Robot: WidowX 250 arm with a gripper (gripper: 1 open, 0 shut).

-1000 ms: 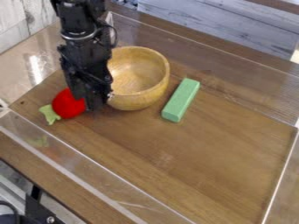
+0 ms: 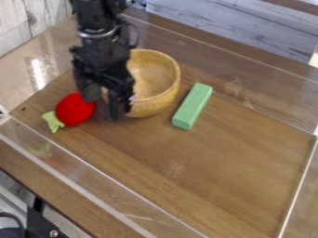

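My gripper (image 2: 102, 100) is motion-blurred over the left side of the table, between a red round object (image 2: 74, 111) with a green tip and a wooden bowl (image 2: 155, 79). Its fingers point down and look spread, though the blur hides their exact shape. The red object lies on the table at the gripper's left. The bowl sits behind and right of the gripper, partly hidden by the arm.
A green block (image 2: 192, 106) lies right of the bowl. The wooden table (image 2: 224, 177) is clear at the front and right. A clear rim runs along its front-left edge.
The arm has moved slightly and now looks blurred, with the gripper a little to the right of the red object. The bowl, block and red object look about where they were.
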